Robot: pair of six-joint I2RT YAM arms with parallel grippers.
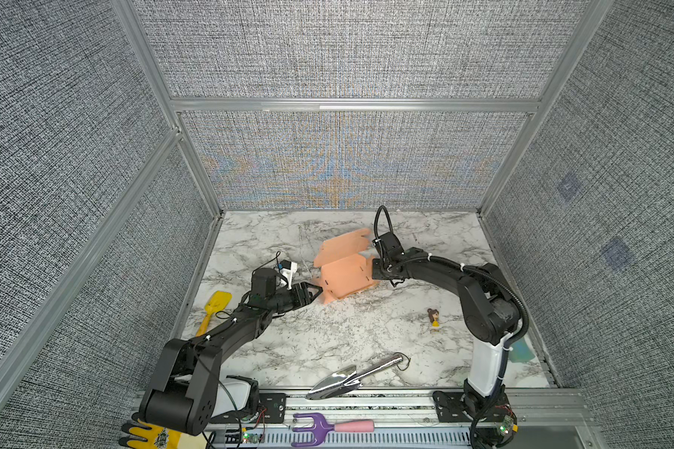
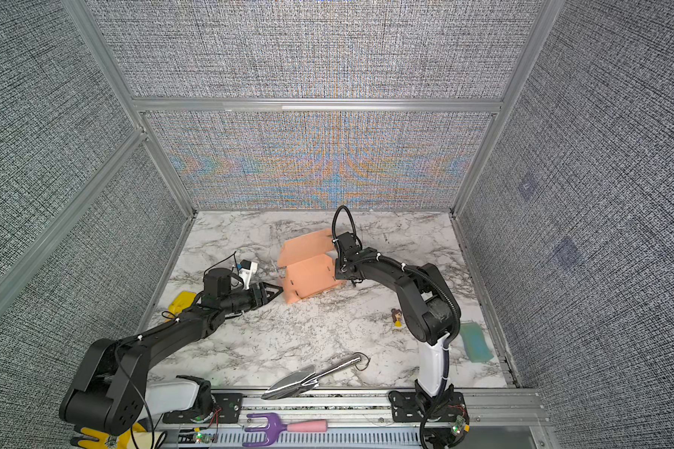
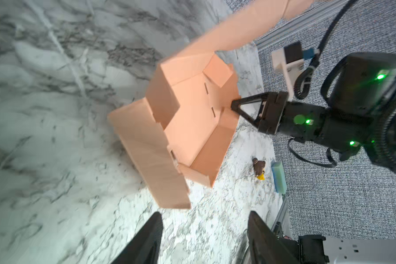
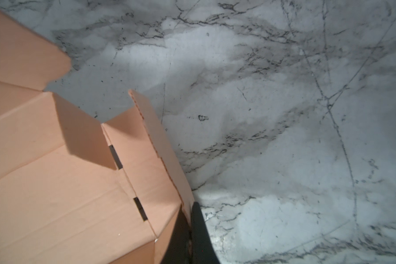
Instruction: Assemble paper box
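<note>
The salmon cardboard box [image 1: 344, 275] lies mid-table, partly folded, its large lid flap [image 1: 340, 244] raised at the back and side flaps standing at angles. My left gripper [image 1: 316, 290] is just left of it; in the left wrist view its fingers are apart with nothing between them, below a loose end flap [image 3: 149, 154]. My right gripper is at the box's right end, shut, its tips touching the folded side wall [image 4: 162, 162]; whether any cardboard is between them is unclear.
A yellow scraper [image 1: 217, 299] lies left, a small figurine [image 1: 433, 317] and teal item [image 1: 520, 351] right, a metal trowel [image 1: 352, 378] along the front edge. The table around the box's back is clear.
</note>
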